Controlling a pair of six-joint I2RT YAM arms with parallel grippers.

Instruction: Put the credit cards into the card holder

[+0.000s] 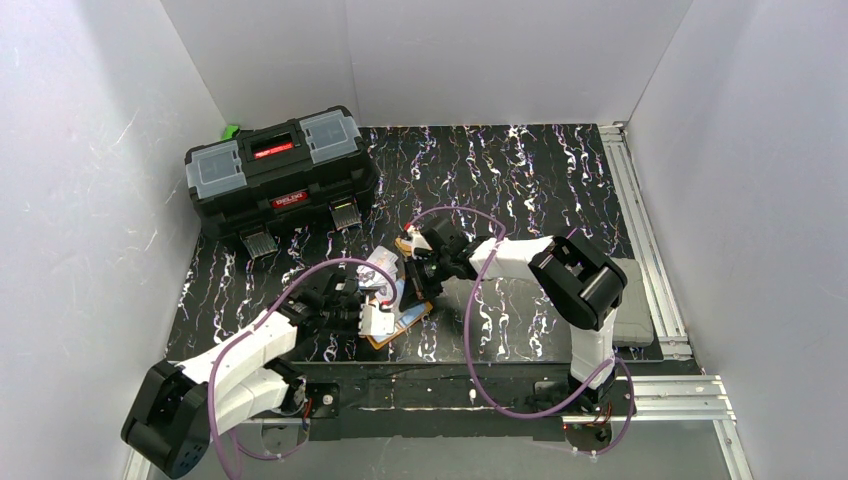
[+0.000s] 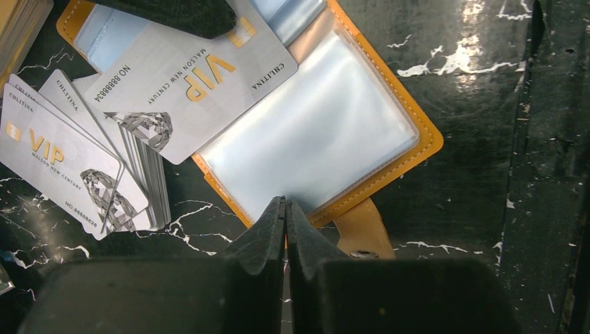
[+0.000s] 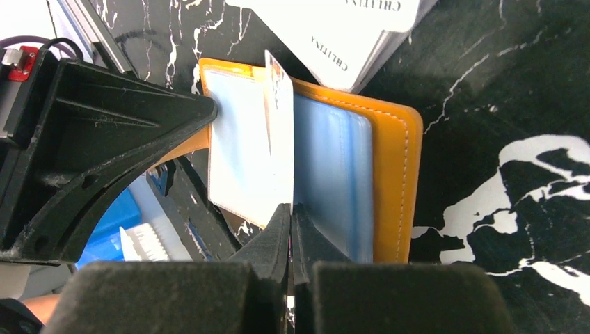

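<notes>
The orange card holder (image 2: 417,149) with clear sleeves lies at the front middle, between my grippers. A silver VIP card (image 2: 167,80) overlaps its upper left in the left wrist view; more cards (image 2: 66,149) lie loosely piled beside it. My left gripper is shut over the holder's lower edge, nothing visible between its fingers. My right gripper is shut over the holder, its tips at a thin upright edge of a pale sleeve or card (image 3: 280,118); whether that is pinched I cannot tell.
A black toolbox (image 1: 280,180) stands at the back left, a grey pad (image 1: 632,310) at the right edge under the right arm. The back middle and right of the marble table (image 1: 500,170) are clear.
</notes>
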